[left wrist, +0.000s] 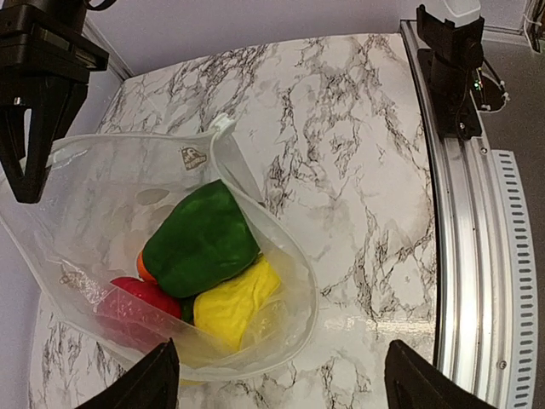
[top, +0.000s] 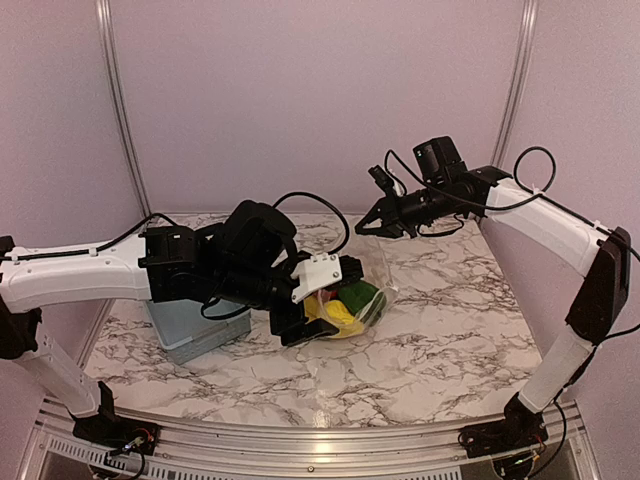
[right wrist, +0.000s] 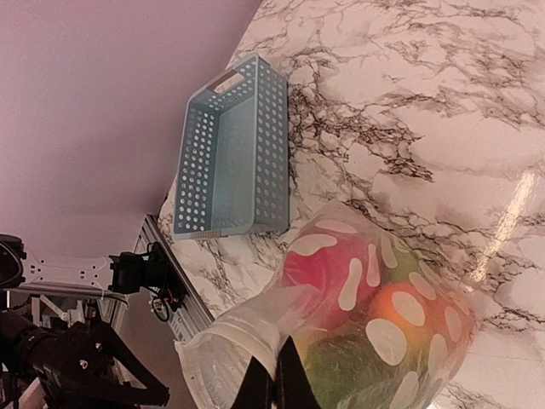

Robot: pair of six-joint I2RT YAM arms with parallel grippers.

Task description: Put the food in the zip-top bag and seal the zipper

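Note:
The clear zip bag [left wrist: 281, 226] stands mid-table with its mouth spread. Inside lie a green pepper [left wrist: 202, 240], a yellow piece of food [left wrist: 232, 302], a red one [left wrist: 145, 296] and a bit of an orange one [left wrist: 143, 269]. My right gripper is shut on the bag's rim, which rises into its fingertips. Around the near left side of the bag, my left gripper is open, its fingers [left wrist: 145, 379] wide apart with no food between them. From above, the left arm hides part of the bag.
An empty blue basket [right wrist: 234, 153] stands on the left of the table, partly covered by the left arm in the top view. Bare marble tabletop [top: 450, 320] lies to the right of the bag and in front of it.

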